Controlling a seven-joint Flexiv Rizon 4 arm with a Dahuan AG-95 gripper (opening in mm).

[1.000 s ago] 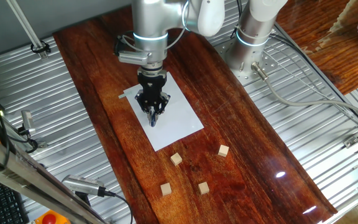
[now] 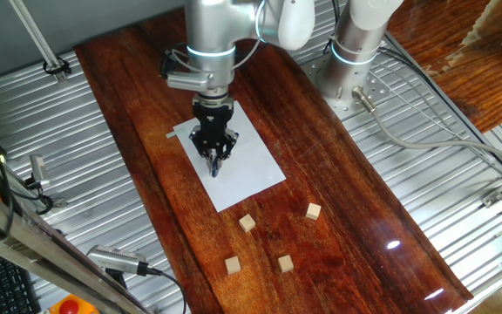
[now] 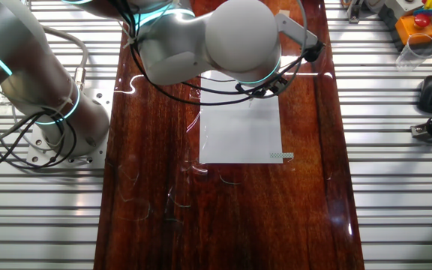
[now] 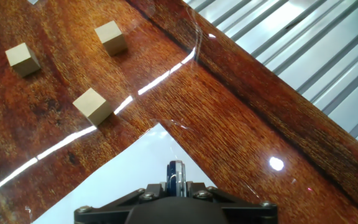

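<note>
My gripper (image 2: 215, 166) points down over a white sheet of paper (image 2: 253, 163) on the dark red wooden table. Its fingers stand close together in the wrist view, where a narrow dark-blue and clear tip (image 4: 176, 177) shows at their ends. I cannot tell whether that tip is part of the fingers or a thin thing between them. Several small pale wooden cubes lie apart from one another beyond the sheet, among them one nearest the paper (image 2: 247, 222) and one to its right (image 2: 312, 211). In exterior view 2 the arm hides most of the gripper and all but one of the cubes.
A small patterned strip (image 3: 281, 155) lies at one corner of the paper. Ribbed metal decking (image 2: 77, 157) borders the table. The arm's base (image 2: 342, 83) stands at its right edge, and a small camera-like device (image 2: 117, 259) sits left of it. The wood between the cubes is clear.
</note>
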